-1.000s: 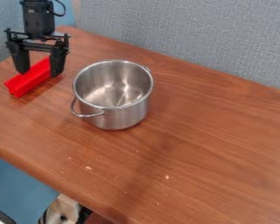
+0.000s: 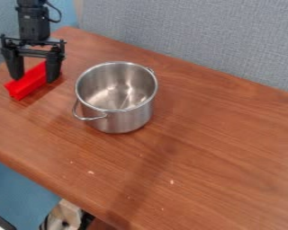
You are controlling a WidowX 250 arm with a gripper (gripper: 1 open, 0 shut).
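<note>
A long red block [image 2: 29,84] lies on the wooden table at the left. My black gripper [image 2: 33,65] hangs over its far part, with one finger on either side, apparently open; whether the fingers touch the block is hard to tell. A shiny steel pot [image 2: 116,101] with wire handles stands upright just to the right, apart from the gripper.
The wooden table [image 2: 207,153] is clear to the right and front of the pot. A grey fabric wall [image 2: 194,36] runs along the back. The table's edge drops away at the lower left.
My gripper has shifted slightly to the left and down over the red block. The pot and block look unmoved.
</note>
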